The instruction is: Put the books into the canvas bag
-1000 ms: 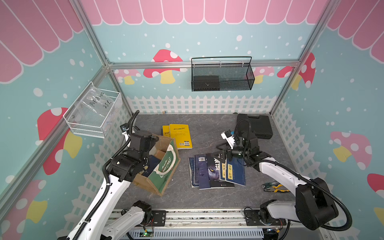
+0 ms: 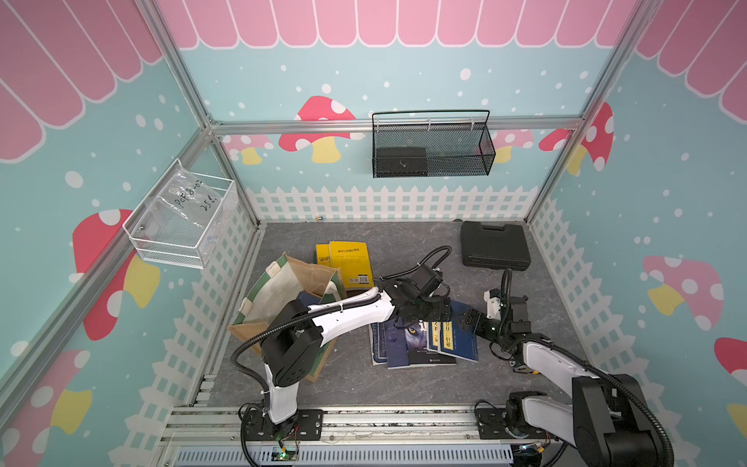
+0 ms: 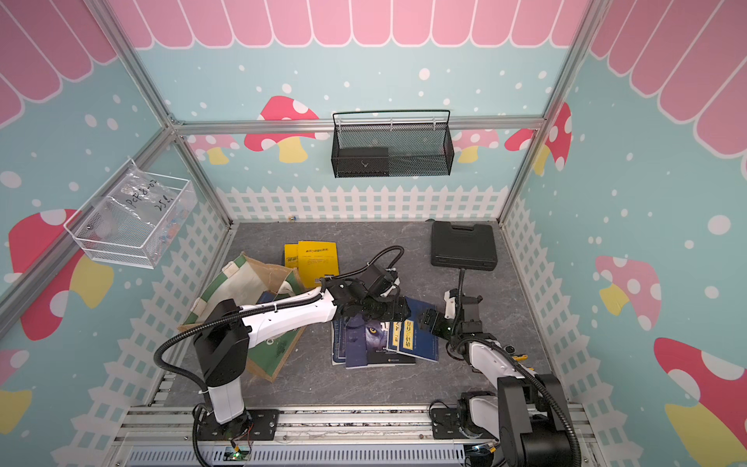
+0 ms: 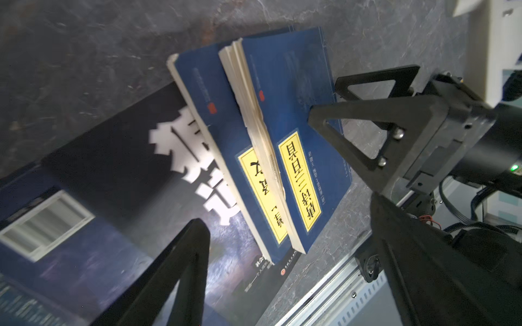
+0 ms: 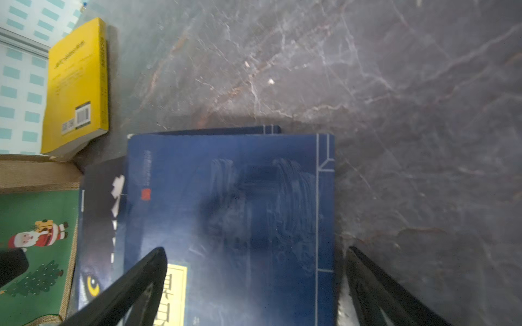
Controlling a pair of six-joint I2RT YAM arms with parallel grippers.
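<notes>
A canvas bag (image 2: 272,288) in green and cream stands open at left, something dark blue inside. Yellow books (image 2: 350,263) lie behind it. In the middle lie dark books (image 3: 358,350) with two blue yellow-labelled books (image 4: 296,179) on top. My left gripper hangs open over this stack. My right gripper is open low beside the blue books' right edge, nothing between its fingers but the book below; its fingers also show at upper right in the left wrist view.
A black case (image 2: 495,243) lies at back right. Pliers (image 3: 521,358) are partly hidden by the right arm. A black wire basket (image 2: 459,159) and a white basket (image 2: 186,233) hang on the walls. Grey table shows bare behind the stack.
My left gripper has swung from over the bag to above the book stack. My right gripper has moved right and down to the blue books' right side. The books lie as before.
</notes>
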